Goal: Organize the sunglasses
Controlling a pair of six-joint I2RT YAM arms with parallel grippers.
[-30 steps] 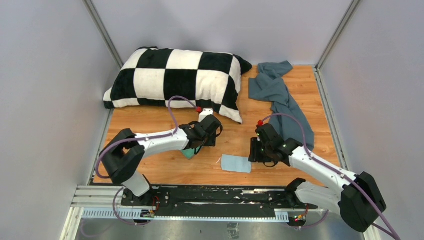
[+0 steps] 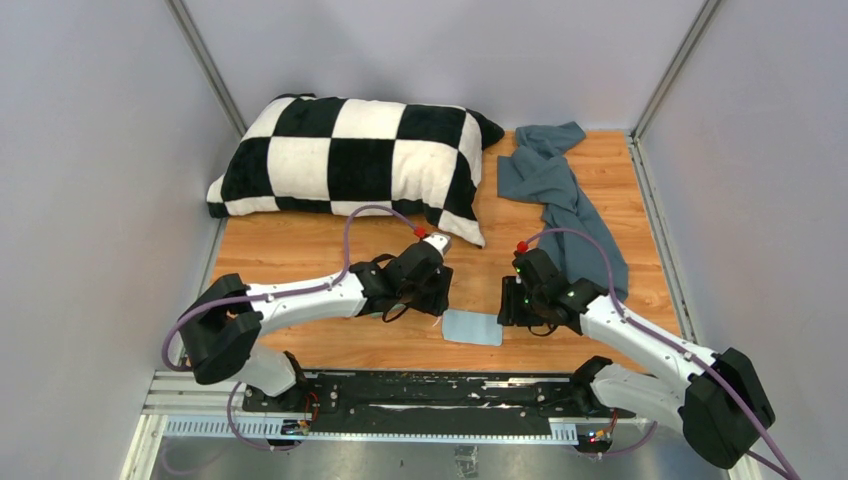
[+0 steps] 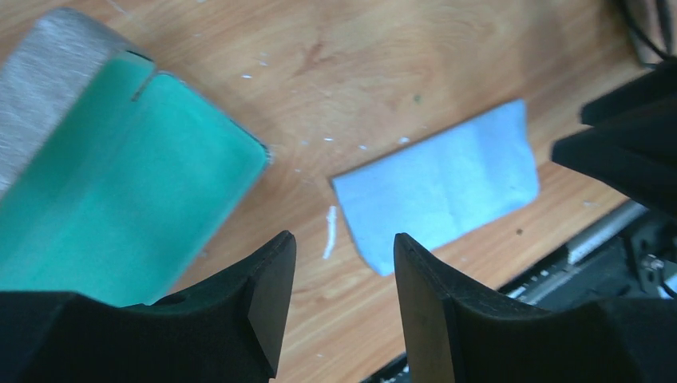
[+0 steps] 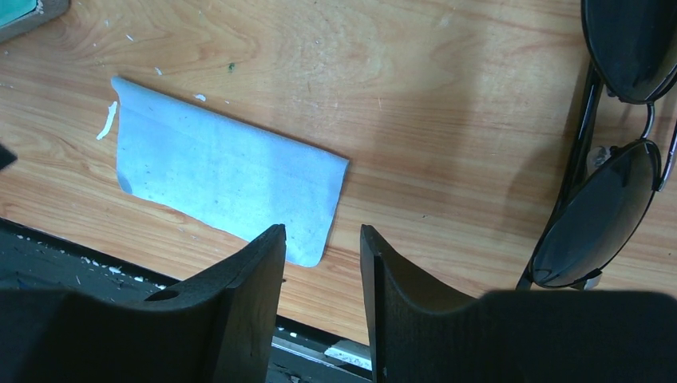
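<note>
Dark sunglasses lie on the wood at the right of the right wrist view, apart from the right fingers; the top view does not show them clearly. A light blue cloth lies flat between the two grippers. The box with a teal inside stands at the left of the left wrist view, mostly hidden under the left arm from above. My left gripper is open above the table by the cloth's near corner. Also open and empty, my right gripper hovers at the cloth's right end.
A checkered pillow fills the back left. Grey-blue fabric trails down the right side. A thin white strip lies beside the cloth. Bare wood shows between the pillow and the cloth.
My left gripper has moved right and slightly towards the front, away from the teal box towards the cloth. The right arm has stayed nearly still, and the cloth lies as before.
</note>
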